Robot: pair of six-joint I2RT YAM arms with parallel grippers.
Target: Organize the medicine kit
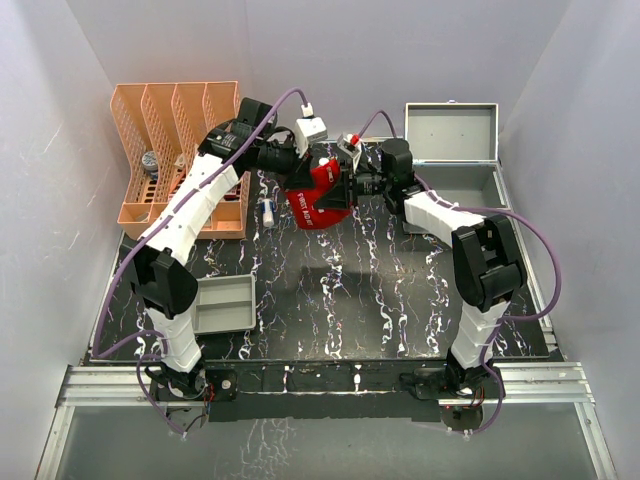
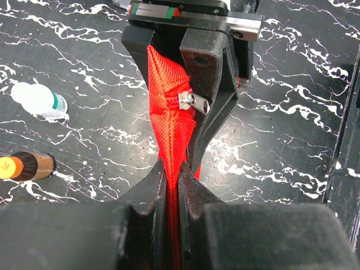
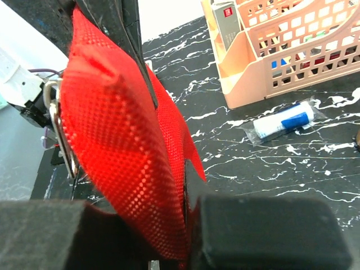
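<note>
Both grippers pinch a red fabric first aid pouch [image 1: 312,205], held up above the middle of the table. My left gripper is shut on one side of it; in the left wrist view the cloth bunches between the fingers, with a metal zipper pull [image 2: 194,102] hanging near the opposite gripper. My right gripper is shut on the other side, the red weave [image 3: 124,129] filling much of its view. White lettering shows on the pouch's front in the top view, where the right fingers cover part of it.
An orange divided rack [image 1: 240,222] stands at back left, a wrapped blue-and-white roll [image 3: 287,119] beside it. A white bottle [image 2: 39,101] and a brown bottle [image 2: 28,166] stand upright on the table. One grey tray [image 1: 225,326] sits at front left; an open grey case [image 1: 450,162] occupies back right.
</note>
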